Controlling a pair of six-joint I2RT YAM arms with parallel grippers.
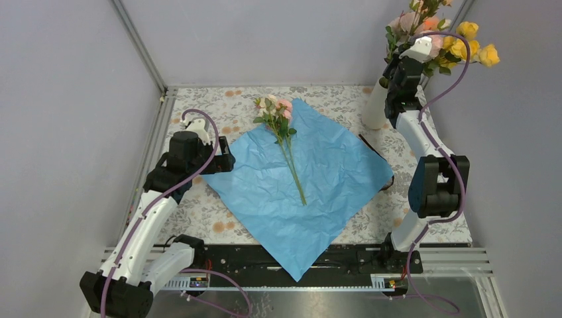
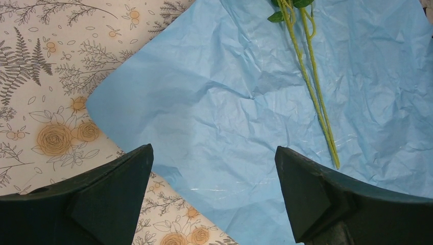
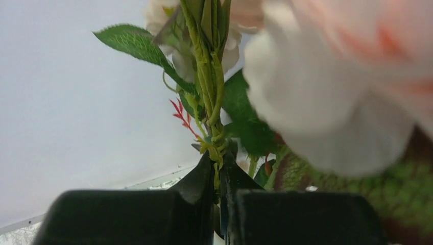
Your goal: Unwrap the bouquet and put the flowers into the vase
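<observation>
In the top view a white vase (image 1: 375, 109) stands at the back right of the table. Pink and yellow flowers (image 1: 469, 48) fan out above it. My right gripper is shut on a green flower stem (image 3: 209, 87), held upright close to the other blooms. Whether that stem's lower end is inside the vase is hidden. A bunch of pink flowers (image 1: 283, 109) lies on the blue sheet, its stems (image 2: 311, 87) pointing toward the table front. Left of those stems, my left gripper hangs open and empty above the sheet.
The blue sheet (image 1: 265, 179) covers the table's middle. A thin dark object (image 1: 371, 146) shows along the sheet's right edge. Grey walls close off both sides, and large pink petals (image 3: 327, 92) crowd the right wrist view.
</observation>
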